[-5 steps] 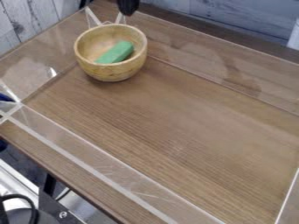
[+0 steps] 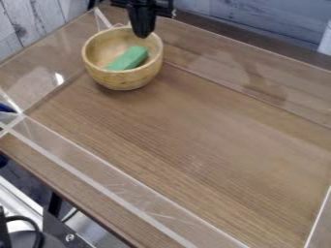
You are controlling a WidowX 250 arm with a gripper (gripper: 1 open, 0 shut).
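Note:
A wooden bowl sits near the back left of the wooden table. Inside it lies a green block. Just above the bowl's back rim, at the top of the camera view, hangs the dark gripper. It looks shut, and I see nothing held in it.
The rest of the table to the right and front is clear. A light wall runs along the back, with panelling at the left. Dark cables show at the lower left, off the table's edge.
The gripper has come down from the top edge of the view toward the back of the bowl. The bowl and block look unchanged.

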